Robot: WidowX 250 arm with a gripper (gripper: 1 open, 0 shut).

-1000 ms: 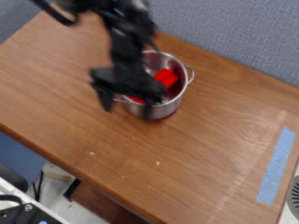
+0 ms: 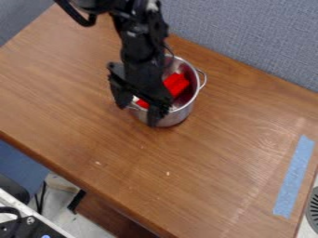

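A silver pot (image 2: pixel 181 112) with side handles sits on the wooden table near the back middle, with one long red object (image 2: pixel 176 84) inside it. The black gripper (image 2: pixel 138 100) hangs open over the pot's left part, its fingers pointing down and partly hiding the pot's interior. Whether anything lies between the fingertips is hard to see.
Bare wooden table (image 2: pixel 118 172) surrounds the pot on the left, front and right. A strip of blue tape (image 2: pixel 293 175) lies at the right. A grey padded wall (image 2: pixel 246 35) rises behind, and cables (image 2: pixel 37 209) lie off the lower left edge.
The pot looks unmoved.
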